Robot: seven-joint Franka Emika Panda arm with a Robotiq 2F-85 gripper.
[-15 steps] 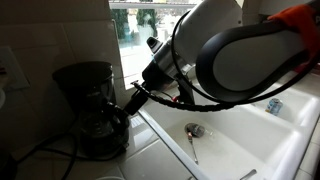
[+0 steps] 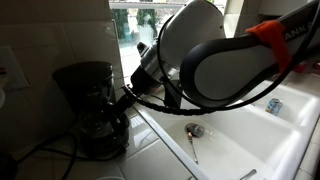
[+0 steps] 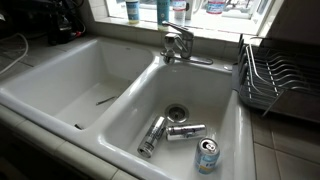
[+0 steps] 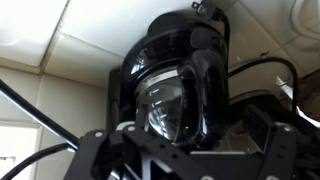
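A black coffee maker stands on the tiled counter against the wall in exterior view 1. The wrist view looks closely at its glass carafe and the thick black handle. My gripper is open, its dark fingers at either side of the lower part of that view, with the handle ahead between them. Whether a finger touches the handle, I cannot tell. From exterior view 1, the gripper appears beside the coffee maker's right side, partly lost in the dark.
A white double sink lies alongside, with several cans in the nearer basin. A faucet stands behind it, and a dish rack at the right. Black cables cross the counter by the coffee maker.
The arm has shifted left and slightly down, bringing my gripper closer to the coffee maker. The coffee maker and sink look unchanged.
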